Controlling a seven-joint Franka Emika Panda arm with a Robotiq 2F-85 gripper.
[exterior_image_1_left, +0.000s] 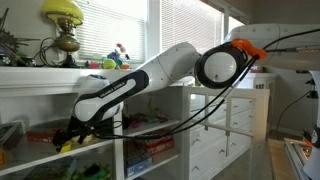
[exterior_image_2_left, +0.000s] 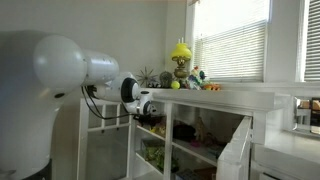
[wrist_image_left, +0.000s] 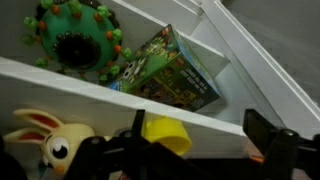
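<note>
My gripper is open in the wrist view, its dark fingers (wrist_image_left: 258, 130) spread apart. A yellow object (wrist_image_left: 168, 135), perhaps a cup, shows just beyond the left finger, partly covered by the gripper. Whether they touch, I cannot tell. In exterior view 1 the gripper (exterior_image_1_left: 66, 134) reaches into the left shelf bay, right by the yellow object (exterior_image_1_left: 67, 147). A cream, long-eared toy (wrist_image_left: 62, 143) lies at the lower left of the wrist view.
A white shelf edge (wrist_image_left: 110, 95) crosses the wrist view. Beyond it are a green round toy (wrist_image_left: 78, 45) with orange knobs and a colourful box (wrist_image_left: 168, 72). An upright divider (exterior_image_1_left: 119, 157) separates the shelf bays. A lamp (exterior_image_1_left: 67, 40) stands on top.
</note>
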